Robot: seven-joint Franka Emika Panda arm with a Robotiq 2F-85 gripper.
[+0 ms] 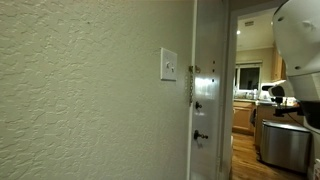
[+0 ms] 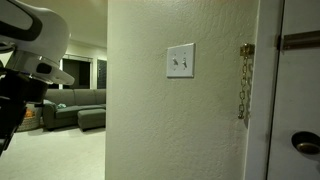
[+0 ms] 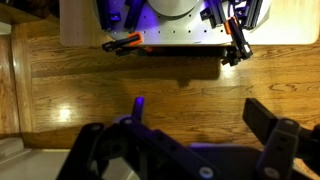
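Observation:
In the wrist view my gripper is open, its two dark fingers spread wide apart. Nothing lies between them; bare wooden floor [image 3: 85, 95] shows beneath. A white light switch plate [image 1: 168, 64] is fixed to the textured wall, left of the door frame. The other exterior view shows this switch plate [image 2: 180, 60] from the front, with two toggles. Of the arm, white links [image 2: 38, 40] show at the left there, and a part [image 1: 298, 35] at the right edge in the first exterior view. Neither exterior view shows the fingertips clearly.
A white door [image 1: 207, 90] with dark knobs and a brass chain [image 2: 243, 88] stands beside the wall. Beyond it are a steel bin [image 1: 285, 146] and kitchen cabinets. A grey sofa [image 2: 75, 105] is far off. Cables and clamps [image 3: 235, 40] surround the mounting plate [image 3: 80, 33].

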